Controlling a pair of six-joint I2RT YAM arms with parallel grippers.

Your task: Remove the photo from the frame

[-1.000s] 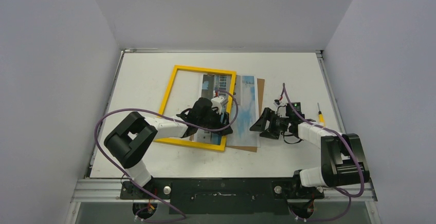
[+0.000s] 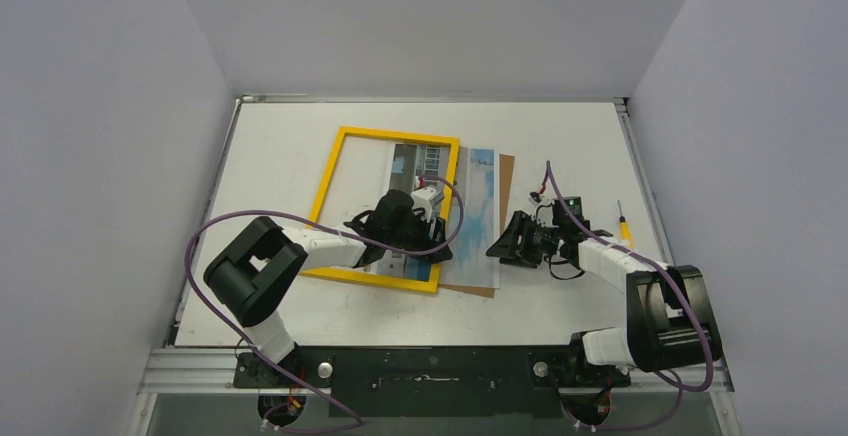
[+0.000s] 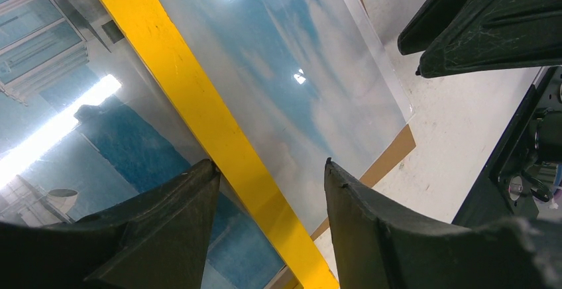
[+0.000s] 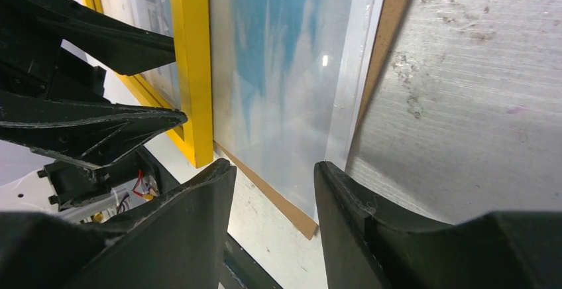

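In the top view the yellow frame (image 2: 322,191) lies flat on the table with a photo (image 2: 404,161) inside it. A clear sheet (image 2: 482,196) over a brown backing board (image 2: 507,178) lies against its right side. My left gripper is part open, its fingers on either side of the frame's right bar, one over the photo side and one over the sheet. My right gripper is at the lower right edge of the sheet and board. Its fingers show a gap above them; whether they press on an edge is hard to tell.
A yellow-handled screwdriver (image 2: 625,228) lies near the table's right edge. The table (image 2: 570,146) is bare at the back right and along the front. The grippers are close together, the left one at the frame's right bar and the right one at the right edge of the sheet and board.
The lower ends of the sheet and board have shifted slightly left, toward the frame. My right arm has moved a little; the left arm and frame look unchanged.
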